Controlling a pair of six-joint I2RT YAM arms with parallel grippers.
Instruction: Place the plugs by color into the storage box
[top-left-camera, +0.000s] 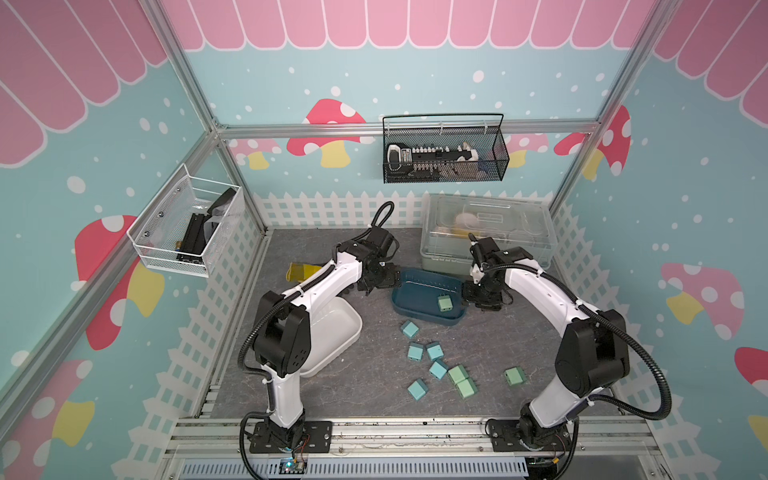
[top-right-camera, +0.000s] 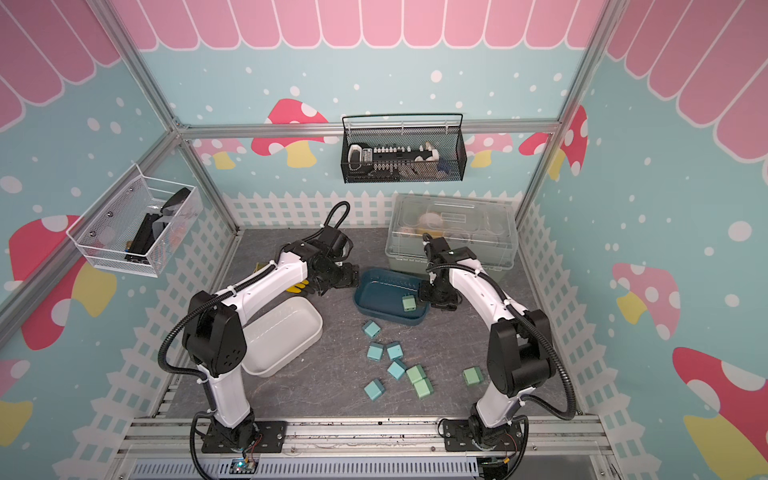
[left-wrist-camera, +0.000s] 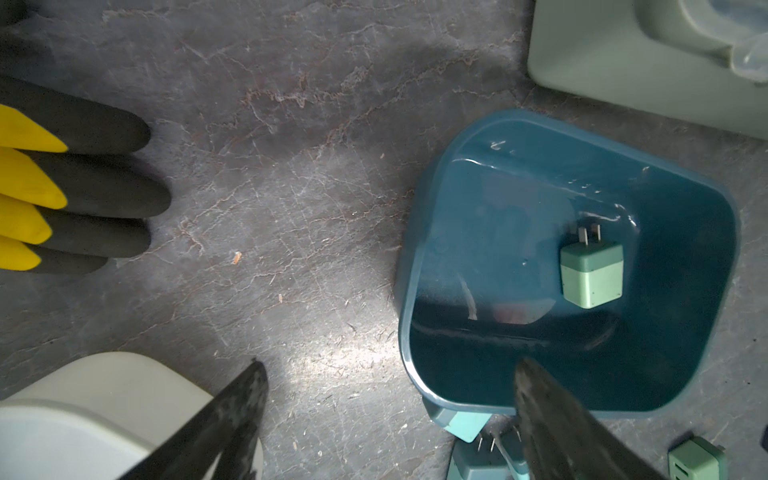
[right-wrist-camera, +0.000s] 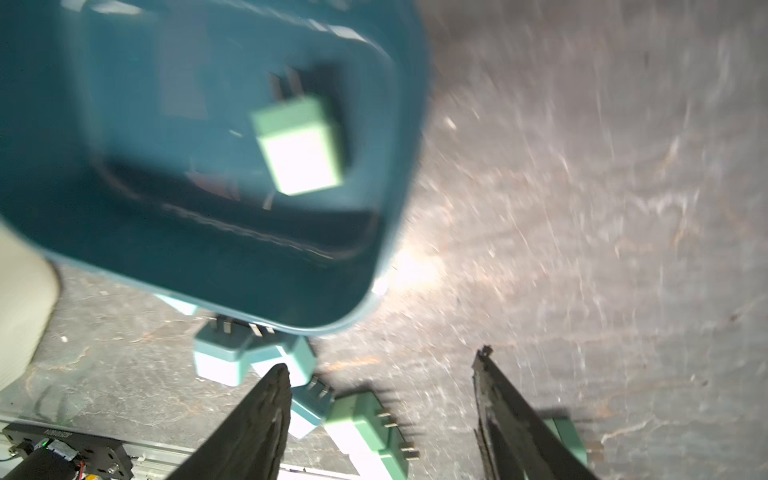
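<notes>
A single green plug (left-wrist-camera: 592, 273) lies inside the dark blue box (top-left-camera: 425, 294). Several light blue plugs (top-left-camera: 415, 351) and a pair of touching green plugs (top-left-camera: 461, 381) are spread on the table in front of it. Off to the right, another green plug (top-left-camera: 514, 376) lies alone. The white box (top-right-camera: 282, 336) stands to the left. My left gripper is part open near the blue box's left side, its fingers apart and empty. At the box's right side my right gripper also has its fingers spread, with nothing between them.
Yellow and black gloves (left-wrist-camera: 64, 184) lie left of the left gripper. A clear lidded bin (top-left-camera: 488, 228) stands behind the blue box. Wire baskets (top-left-camera: 445, 152) hang on the walls. Bare table shows at the right.
</notes>
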